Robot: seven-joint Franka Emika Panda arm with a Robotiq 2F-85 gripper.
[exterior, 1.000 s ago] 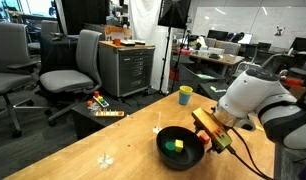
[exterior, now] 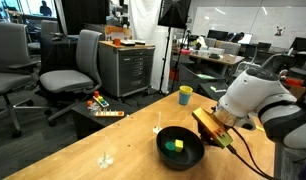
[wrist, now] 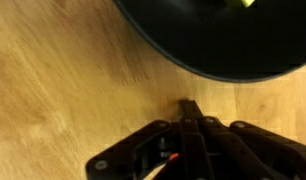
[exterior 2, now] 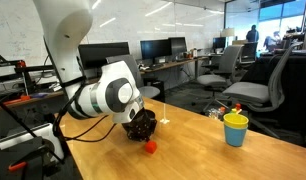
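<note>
A black bowl [exterior: 195, 152] stands on the wooden table, with a yellow block [exterior: 179, 145] and a green piece [exterior: 170, 146] inside. My gripper is low over the table, outside the bowl and close to its rim. Its fingers are together, and nothing shows between them. A red block [exterior 2: 150, 147] lies on the table close by the gripper in exterior view 2. In the wrist view only a bit of red [wrist: 173, 157] peeks through the gripper's dark body.
A yellow-and-blue bucket [exterior 2: 235, 130] stands on the table, well away from the bowl. A small white object [exterior: 105, 160] lies on the table at left. Much of the tabletop is clear.
In exterior view 1, red showed beside the gripper earlier and is now mostly hidden. The arm has shifted only slightly; the bowl and its contents look the same.
</note>
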